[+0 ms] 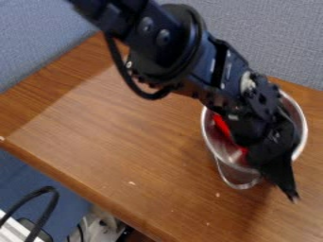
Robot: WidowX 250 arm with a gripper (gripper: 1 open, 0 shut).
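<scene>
A silver metal bowl or pot point(229, 171) with a thin handle sits on the wooden table point(101, 142) at the right. Something red point(220, 126) shows inside it. My black gripper point(280, 180) hangs over the bowl and covers much of it, its tip reaching past the near rim. Whether anything is between the fingers cannot be made out, and their spacing is unclear.
The left and middle of the table are bare. A grey padded wall point(271, 33) runs along the back. Cables and white equipment lie beyond the table's lower left edge.
</scene>
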